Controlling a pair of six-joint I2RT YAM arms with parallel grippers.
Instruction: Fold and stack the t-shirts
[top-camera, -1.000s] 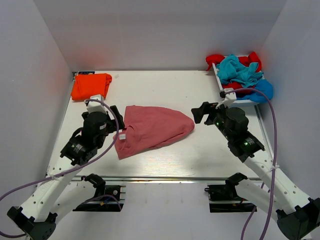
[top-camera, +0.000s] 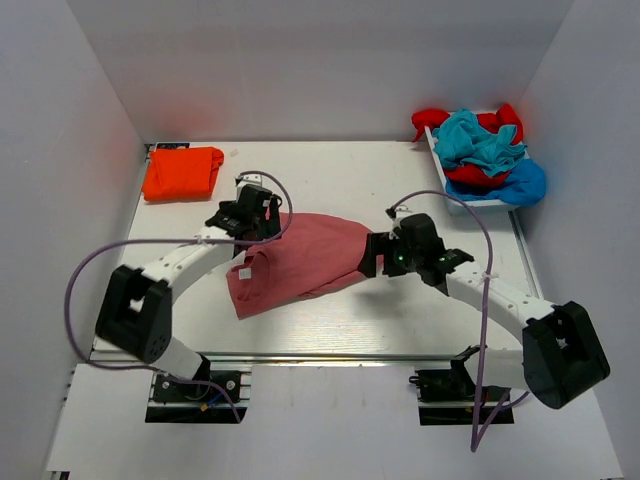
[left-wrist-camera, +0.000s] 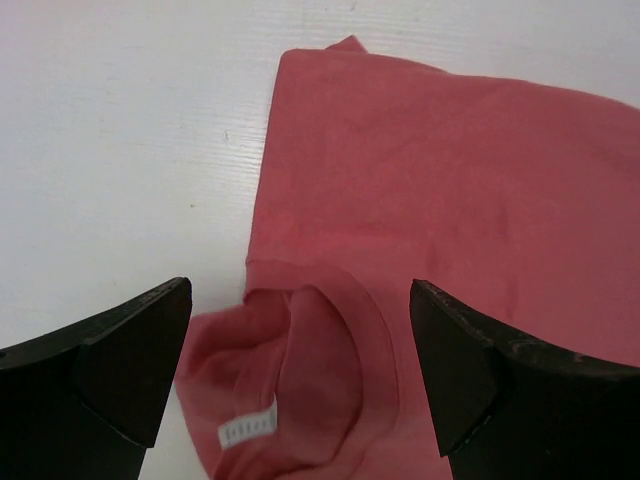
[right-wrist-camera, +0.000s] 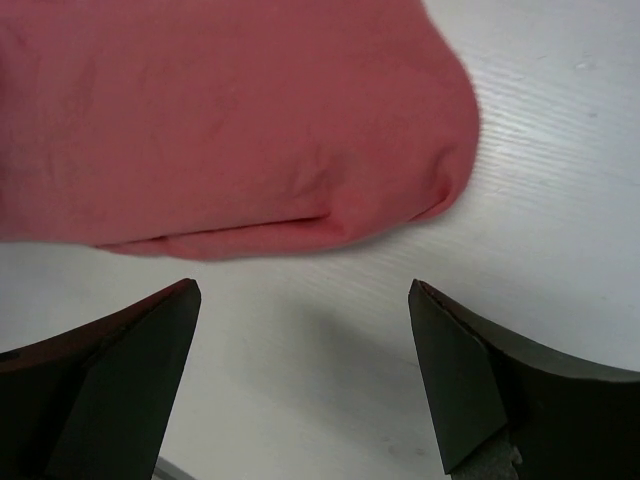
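A dusty-red t-shirt (top-camera: 310, 258) lies partly folded and uneven on the white table, with a pale label (left-wrist-camera: 248, 428) near its left end. Above the shirt's left part, my left gripper stands open, nothing between its fingers. My right gripper is open too, over the shirt's right end in the top view; its wrist view shows the shirt's rounded edge (right-wrist-camera: 330, 225) just ahead of the fingers and bare table between them. An orange-red folded shirt (top-camera: 182, 173) rests flat at the table's back left.
A white bin (top-camera: 490, 204) at the back right is heaped with teal, red and blue shirts (top-camera: 480, 145). Bare table (top-camera: 320, 175) extends behind the dusty-red shirt and also in front of it. Walls close in the back and sides.
Both arms have swung inward over the dusty-red shirt, the left to the right and the right to the left. The shirt itself looks unmoved.
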